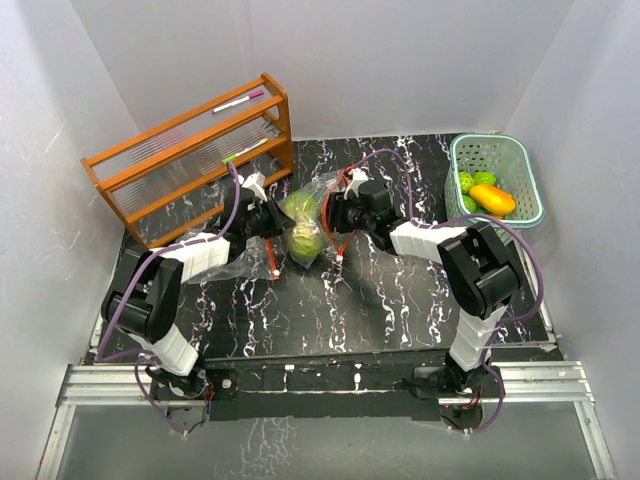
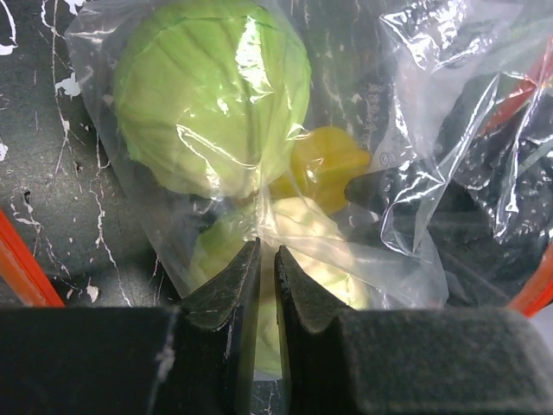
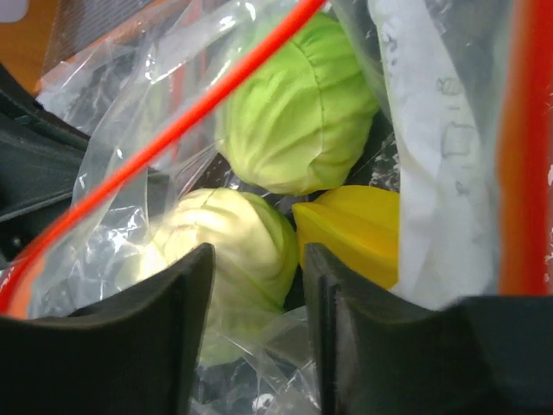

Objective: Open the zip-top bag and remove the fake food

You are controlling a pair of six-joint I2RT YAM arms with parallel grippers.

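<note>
A clear zip bag with red edging [image 1: 330,200] holds two fake cabbages [image 2: 212,95] and a yellow fake food [image 3: 346,229], between my grippers at the table's centre. My left gripper is on the bag's left, its fingertips close together at the plastic over the lower cabbage; whether they pinch it is unclear. My right gripper is at the bag's right, fingers apart. In its view the bag's mouth is spread, showing the foods between the red edge and white strip.
A wooden rack [image 1: 185,175] stands at the back left, with loose plastic and an orange strip below it. A green basket [image 1: 520,175] with fake produce sits at the back right. The front middle of the table is clear.
</note>
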